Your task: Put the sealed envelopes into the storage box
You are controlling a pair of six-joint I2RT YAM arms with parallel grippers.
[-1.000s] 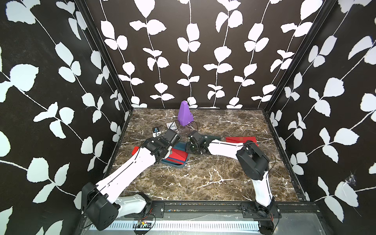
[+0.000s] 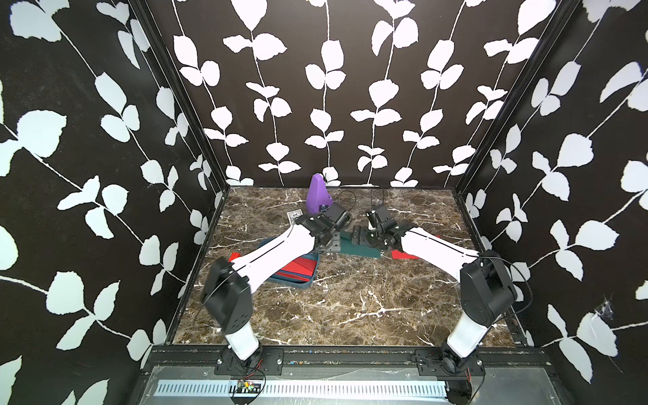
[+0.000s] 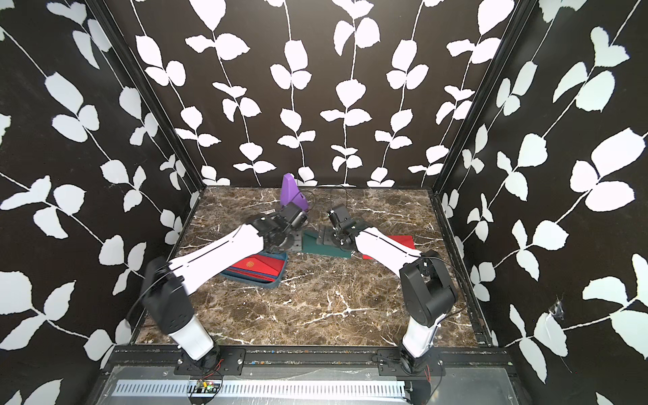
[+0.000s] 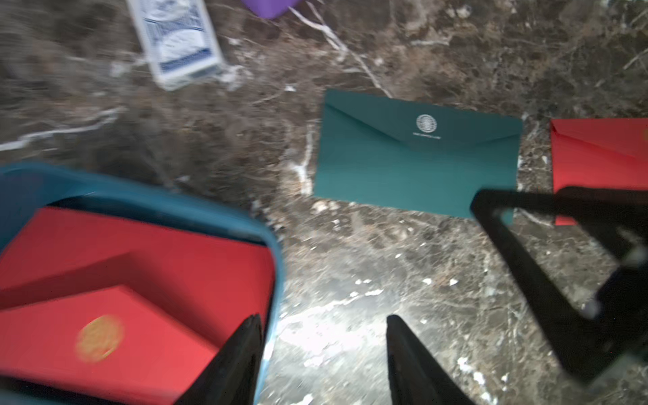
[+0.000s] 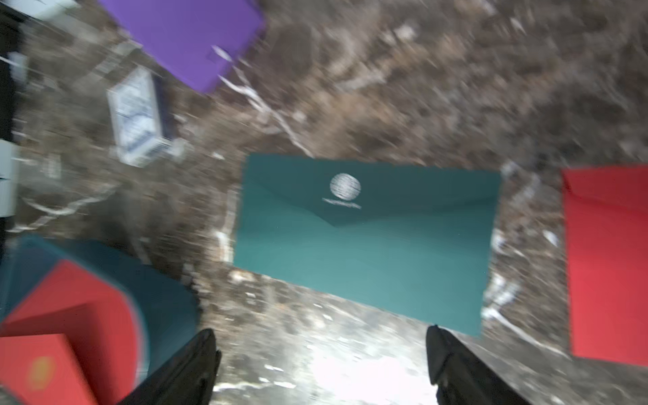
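Note:
A blue open storage box [image 3: 256, 282] with red envelopes [image 4: 101, 324] inside sits left of centre. Beside it a green sealed envelope [image 4: 411, 162] lies flat on the marble top, with a red envelope [image 5: 604, 263] to its right. My left gripper hangs over the bare top between box and green envelope, fingers apart, empty. My right gripper hovers near the green envelope, also open with nothing between its fingers; its dark body shows at the right of the left wrist view.
A purple object [image 2: 317, 189] stands at the back centre, with a card pack [image 4: 179, 44] near it. Both grippers are close together mid-table. The front of the table [image 2: 364, 310] is clear.
My left gripper has moved right and back from over the box toward the centre. My right gripper has moved right and back, now over the green envelope.

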